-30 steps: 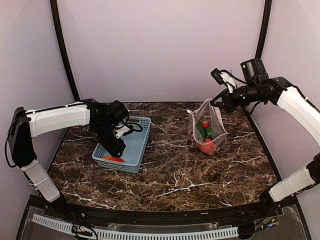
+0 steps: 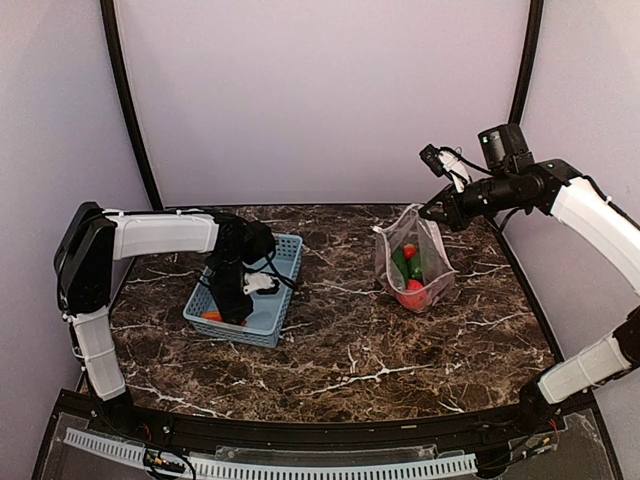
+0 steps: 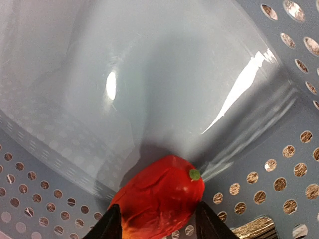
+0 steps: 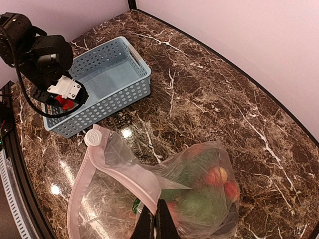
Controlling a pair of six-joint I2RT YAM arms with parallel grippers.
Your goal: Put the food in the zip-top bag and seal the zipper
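A wrinkled red food piece with a green stem spot lies at the near end of the blue basket. My left gripper is down in the basket, its fingers part open on either side of this piece; whether they touch it is unclear. On the right, the clear zip top bag stands with its mouth held up. Inside it show a green food piece and a red one. My right gripper is shut on the bag's pinkish zipper rim.
The basket's perforated walls rise close around the left gripper. Between basket and bag, the dark marble tabletop is clear. A white zipper slider sits at the rim's far corner.
My left gripper has moved right and lower into the basket, over the red piece, and now covers much of it. The right arm and the bag have hardly moved.
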